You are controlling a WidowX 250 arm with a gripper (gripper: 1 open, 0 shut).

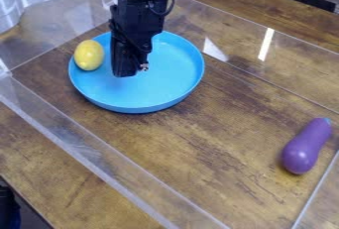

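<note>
My black gripper (129, 60) hangs over the left half of a blue plate (166, 84), its tip just right of a yellow egg-shaped object (89, 55) that lies at the plate's left side. The gripper is shut, with nothing visible between its fingers. A purple eggplant (307, 146) lies on the wooden table at the right, apart from the plate.
The wooden table (199, 169) is clear below and right of the plate, except for the eggplant. A transparent edge runs diagonally along the left, and another along the far right.
</note>
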